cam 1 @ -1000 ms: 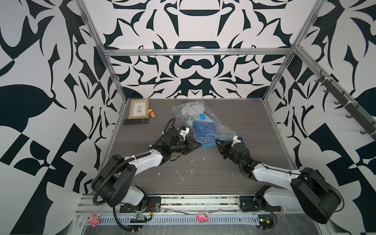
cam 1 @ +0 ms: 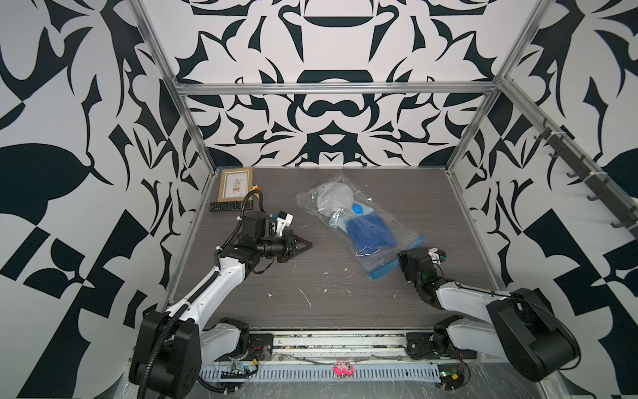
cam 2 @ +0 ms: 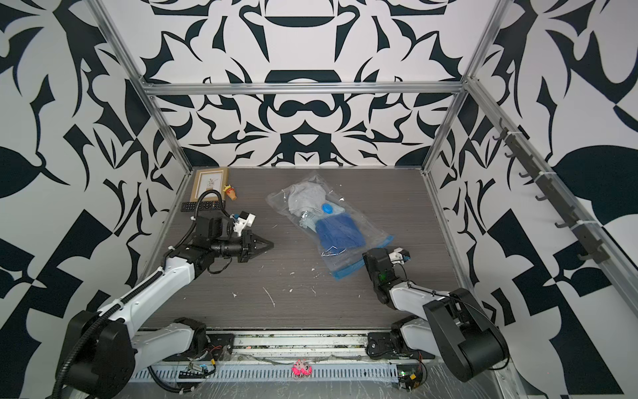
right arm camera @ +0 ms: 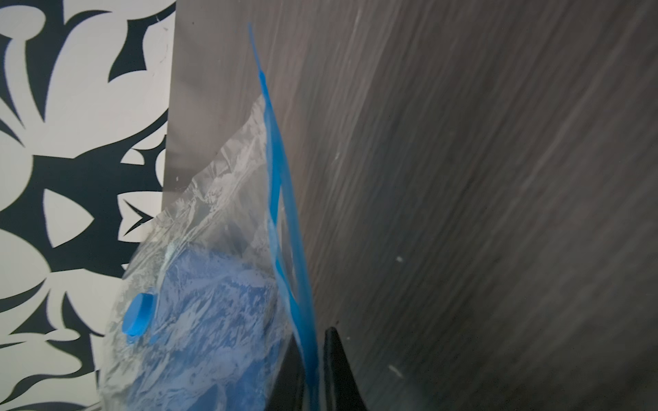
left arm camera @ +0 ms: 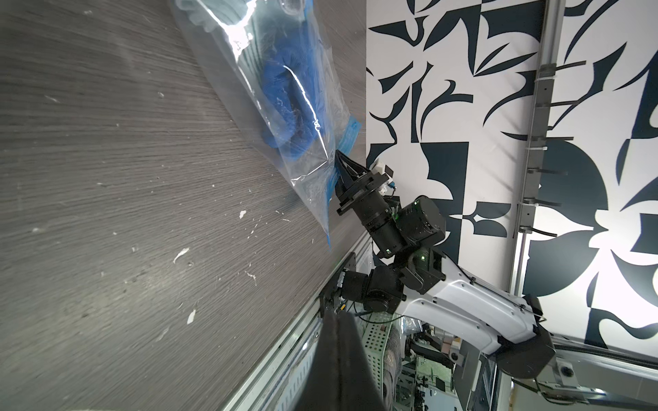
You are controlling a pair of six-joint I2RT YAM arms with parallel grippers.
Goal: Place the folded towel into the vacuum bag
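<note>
A clear vacuum bag (cam 1: 392, 226) with a blue strip along its mouth lies slantwise on the table. Inside it are a folded blue towel (cam 1: 371, 232) nearer the mouth and a pale grey towel (cam 1: 334, 198) deeper in. A blue valve cap (right arm camera: 139, 314) sits on the bag's film. My right gripper is shut on the bag's blue edge, which runs between its fingers. Left of the bag, clear of it, my left gripper (cam 1: 309, 244) is shut with nothing showing between its fingers.
At the back left are a framed picture (cam 2: 210, 183), a black remote control (cam 2: 199, 206) and a small toy (cam 2: 230, 191). White scraps (left arm camera: 181, 254) litter the bare front of the table (cam 1: 332, 306). A hook rail (cam 1: 588, 173) runs along the right wall.
My left gripper has backed away leftward from the bag's mouth. My right gripper has drawn back toward the right and front, turning the bag so that its mouth swings rightward.
</note>
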